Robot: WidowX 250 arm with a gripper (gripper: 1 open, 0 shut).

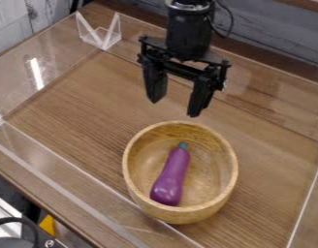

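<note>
The black gripper (178,83) hangs open over the upper middle of the table, its fingers pointing down, above and behind a tan round bowl (208,148). Inside the bowl lies a purple eggplant-like object (169,182) with a small green tip at its upper end, lengthwise toward the viewer.
The wooden table (74,116) is mostly clear on both sides. A clear, angular rack-like item (100,31) stands at the back left. A black cable or object lies at the bottom left corner.
</note>
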